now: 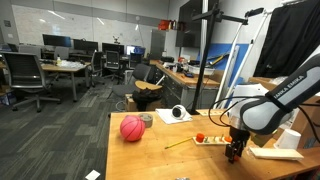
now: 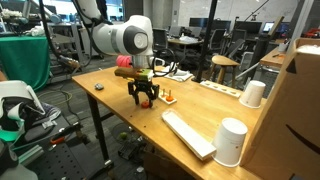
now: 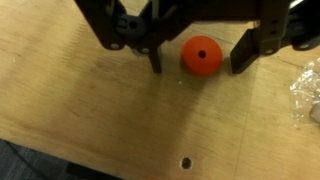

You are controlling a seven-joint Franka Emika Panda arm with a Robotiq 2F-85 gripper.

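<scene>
A small round orange-red piece [image 3: 202, 56] sits between the dark fingers of my gripper in the wrist view. Bare wood shows on both sides of the piece, so the fingers are open around it without visible contact. Exterior view 2 has the gripper [image 2: 146, 97] low over the table, the orange-red piece [image 2: 146, 104] just at its fingertips. From exterior view 1, the gripper [image 1: 235, 150] is near the table's right part, and the piece between its fingers is hard to make out.
Behind the gripper is a light strip [image 1: 212, 140] with red and orange pieces. A red ball [image 1: 132, 128], a yellow stick [image 1: 180, 143] and white headphones [image 1: 180, 113] lie farther left. A long white block [image 2: 188, 135] and white mug [image 2: 230, 142] stand toward the other end.
</scene>
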